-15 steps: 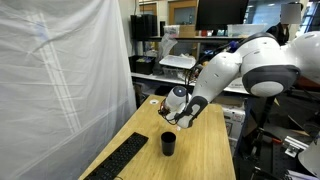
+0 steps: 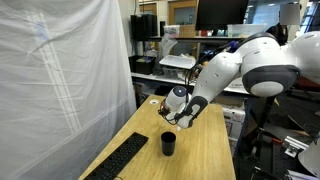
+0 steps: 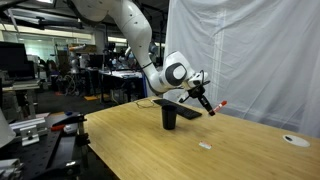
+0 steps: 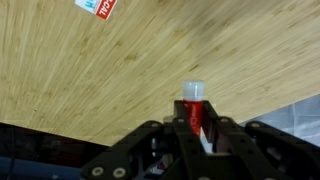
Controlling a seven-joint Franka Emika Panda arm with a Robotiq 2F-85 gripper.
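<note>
A red pen-like object with a whitish end [image 4: 193, 105] is gripped by my gripper, which is shut on it. In the second exterior view the red tip [image 3: 222, 104] pokes out beyond the fingers, tilted, above the table. A black cup [image 3: 169, 116] stands upright on the wooden table, apart from the gripper. The first exterior view shows the same cup [image 2: 168, 143] in front of the arm; there the held object is hard to make out.
A black keyboard [image 2: 118, 157] lies left of the cup. A small white item [image 3: 205, 145] rests on the tabletop, and a label with red print [image 4: 97, 6] shows in the wrist view. Much of the table's right side [image 3: 250, 155] is clear.
</note>
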